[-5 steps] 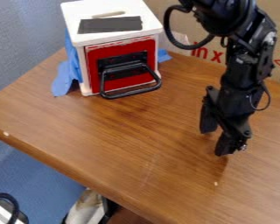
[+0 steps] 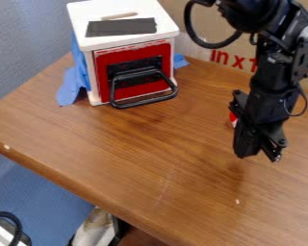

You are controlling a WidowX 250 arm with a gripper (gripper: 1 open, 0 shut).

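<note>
My black gripper (image 2: pixel 257 146) hangs low over the right part of the wooden table, pointing down. A small red object (image 2: pixel 233 120) shows behind it, mostly hidden by the arm. The fingertips are dark and small, so I cannot tell whether they are open or shut.
A white and red box-like appliance (image 2: pixel 126 56) with a black bar handle stands at the back left on a blue cloth (image 2: pixel 70 85). A cardboard box (image 2: pixel 215 48) is behind the arm. The table's middle and front are clear. Its left edge drops to a blue floor.
The arm has moved slightly right and up over the last second, and a bit of red has come into view behind it. The appliance is unmoved.
</note>
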